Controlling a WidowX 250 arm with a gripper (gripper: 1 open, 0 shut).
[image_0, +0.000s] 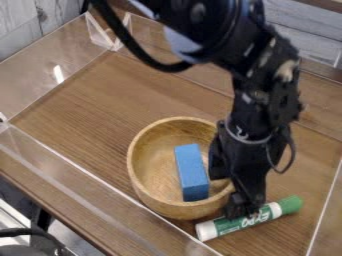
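Note:
The black gripper is low over the right edge of a wooden bowl, open, its fingers pointing down just above a green and white tube. The tube lies on the table at the bowl's lower right. A blue block rests inside the bowl, left of the gripper.
The wooden table is clear to the left and behind the bowl, with low clear walls around its edges. A black cable runs across the top left, and another dark cable is at the bottom left.

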